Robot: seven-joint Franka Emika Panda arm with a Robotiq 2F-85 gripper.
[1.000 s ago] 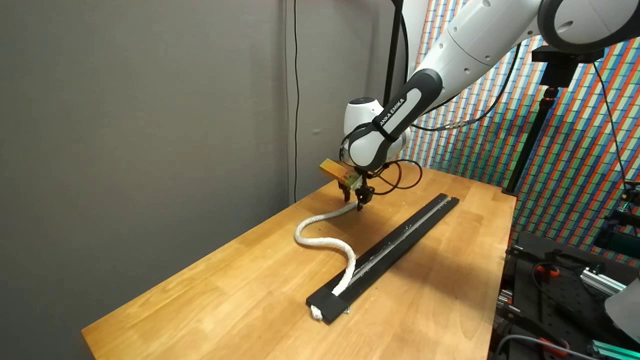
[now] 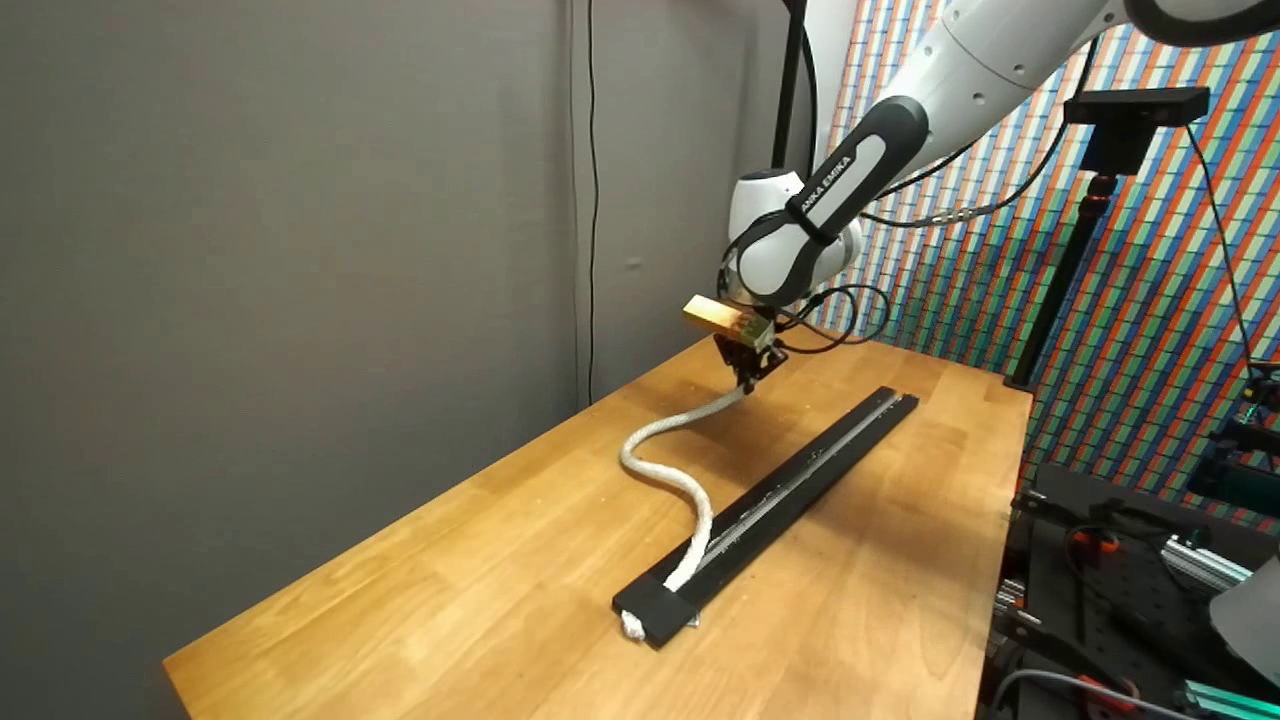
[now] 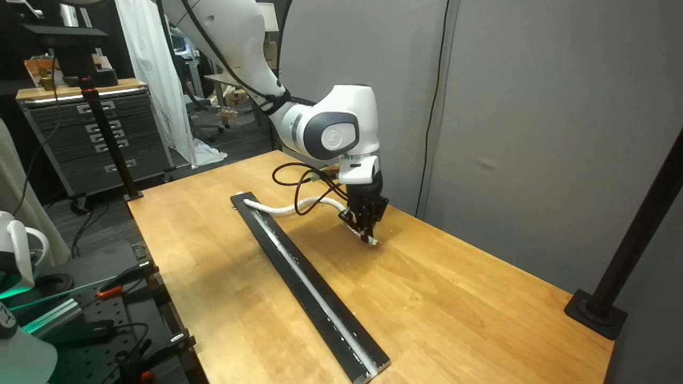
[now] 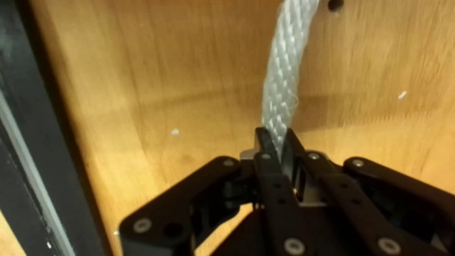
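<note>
A white braided rope (image 2: 684, 481) runs in an S-curve over the table, one end held in the near end of a long black channel bar (image 2: 768, 514). My gripper is shut on the rope near its other end, beside the bar and apart from it. In the wrist view the rope (image 4: 286, 55) passes up and away from between the two fingertips. A short tip of the rope (image 3: 372, 241) pokes out past the gripper (image 3: 366, 236) in the second exterior view. Along the bar's groove (image 3: 307, 288) no rope lies beyond the held end.
The wooden table (image 2: 480, 576) is mostly clear, with small white flecks on it. A grey wall (image 2: 360, 240) stands along one side. Black cables (image 3: 304, 185) loop from the wrist. A black post (image 3: 624, 256) rises at the table's corner.
The gripper was open around the rope's far part; now it is shut on it. It has moved right and up in the exterior view, drawing the rope's curve along and straighter.
</note>
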